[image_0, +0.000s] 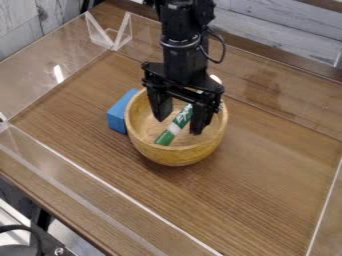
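Observation:
A black robot arm hangs from the top centre, with its gripper (182, 108) open, its two dark fingers reaching down into a tan bowl (178, 152) in the middle of the table. Between the fingers, lower down, a white and green cylinder (174, 130) lies slanted on the bowl's floor; whether the fingertips touch it is unclear. A blue block (122, 110) sits just outside the bowl on the left, partly behind its rim.
The wooden table (254, 185) has free room to the right, front and left of the bowl. Raised edges bound it at back and sides, and a cable lies at the lower left.

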